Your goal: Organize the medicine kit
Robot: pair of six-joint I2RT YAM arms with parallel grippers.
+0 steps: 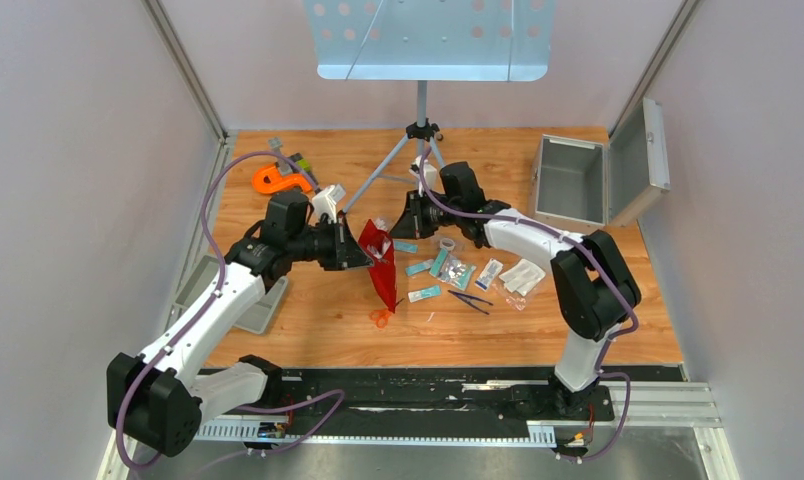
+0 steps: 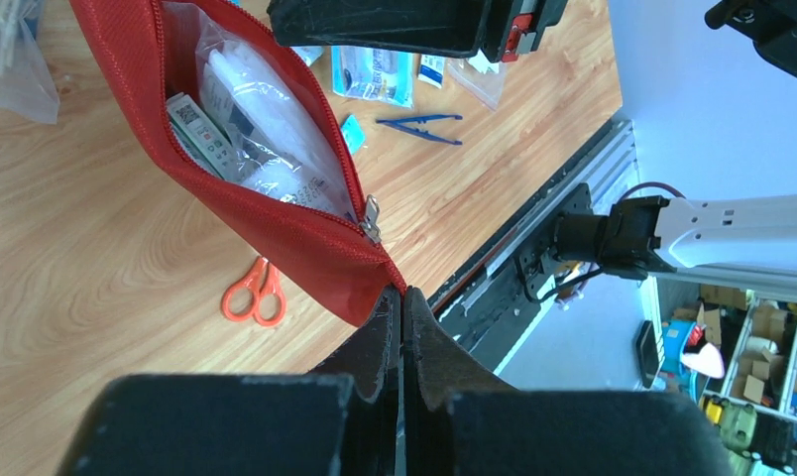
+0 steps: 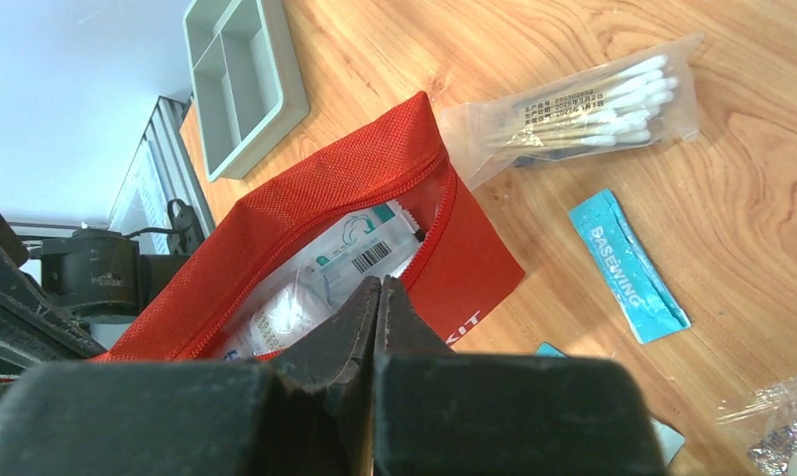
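Observation:
A red zip pouch (image 2: 261,228) is held up off the table by one corner of its edge, with my left gripper shut on that corner. Its zip is undone. Inside lie a clear plastic packet and a small box; the right wrist view also shows a white and teal packet (image 3: 368,250) there. My right gripper is shut, and nothing shows between its fingers. From above, it (image 1: 399,232) stands just right of the pouch (image 1: 382,275), apart from it.
Orange scissors (image 2: 256,292) lie below the pouch. Cotton swabs (image 3: 593,104), a teal sachet (image 3: 628,266), blue tweezers (image 1: 469,301) and several packets lie on the table. An empty open grey box (image 1: 534,200) stands at the back right, a divided tray (image 3: 293,94) at the left.

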